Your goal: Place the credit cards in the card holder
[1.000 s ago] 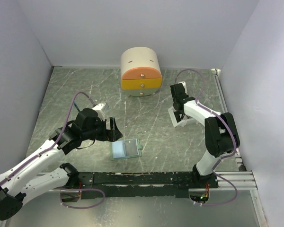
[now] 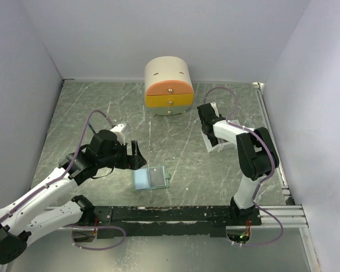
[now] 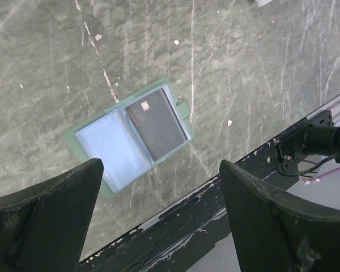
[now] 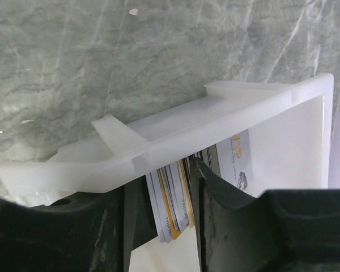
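A white plastic tray (image 4: 289, 153) at the right of the table holds a bundle of cards (image 4: 170, 201) standing on edge. My right gripper is down at these cards, its fingers either side of part of the bundle; whether it grips them I cannot tell. The green-edged card holder (image 3: 76, 144) lies flat at the front centre, with a light pocket and a grey one. My left gripper hangs open above and behind its near side, with nothing between its fingers.
A rounded cabinet (image 2: 169, 79) with orange, yellow and green drawers stands at the back. The middle and back left of the table are clear. A black strip (image 2: 158, 214) runs along the front edge.
The right arm has shifted slightly left and toward the front over the tray, its gripper lower in the top view. The left arm and card holder have not moved.
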